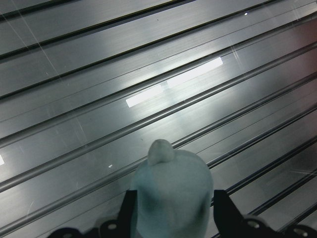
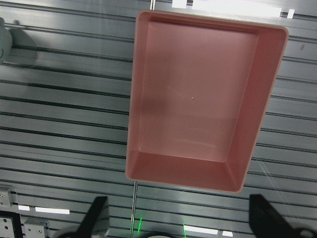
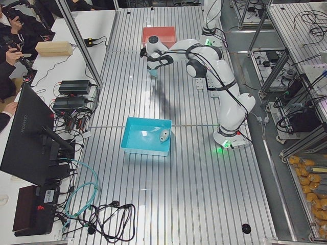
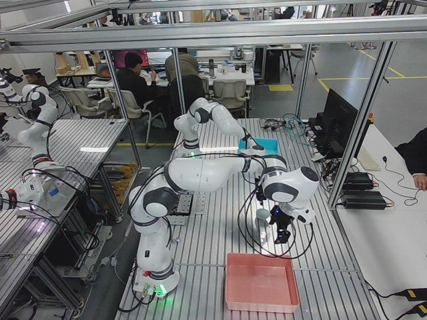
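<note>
A pale teal soft toy (image 1: 171, 188) sits between my left gripper's fingertips (image 1: 173, 206), which are shut on it above the grooved metal table. It also shows hanging below the arm in the camera left view (image 3: 153, 72). My right gripper stands open, empty, over a pink tray (image 2: 193, 89) on the table. A bit of the teal toy (image 2: 4, 42) shows at the left edge of the right wrist view. A cyan tray (image 3: 134, 135) holds a small pale grey object (image 3: 164, 135).
Loose cables (image 3: 112, 219) lie at the table's front left. A monitor (image 3: 28, 138) and black power boxes (image 3: 74, 87) stand on the side bench. Metal posts rise along the table's edge. The middle of the table is mostly clear.
</note>
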